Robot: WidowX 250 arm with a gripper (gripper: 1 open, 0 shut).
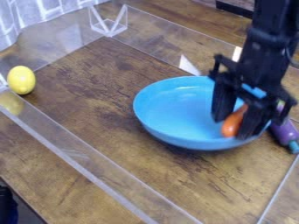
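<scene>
The black gripper (233, 114) hangs at the right over a blue bowl (170, 114), its fingers blurred and pointing down around an orange object (235, 121) at the bowl's right side. Whether the fingers touch or hold it cannot be told. A purple object (284, 132) lies just right of the bowl, partly hidden by the gripper.
A yellow egg-shaped object (20, 79) rests on the wooden table (82, 105) at the far left. Clear plastic edges run along the left and back. Bare wood lies left of and in front of the bowl.
</scene>
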